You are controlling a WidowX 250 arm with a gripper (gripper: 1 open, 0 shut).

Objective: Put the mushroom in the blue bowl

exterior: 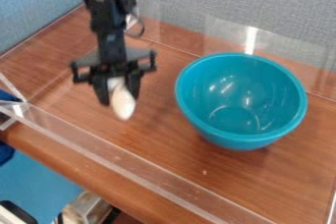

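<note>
A pale, whitish mushroom (122, 102) hangs from my gripper (120, 92), its lower end showing below the black fingers. The fingers are shut on its upper part, which they hide. Some blur covers the arm and gripper. To the right, apart from the gripper, the large blue bowl (192, 78) stands upright on the wooden table, and its visible inside is empty.
Bare wooden table (171, 174) lies in front of the bowl and between it and the gripper. A clear low barrier (98, 147) runs diagonally along the front left edge. Grey walls (262, 7) close off the back.
</note>
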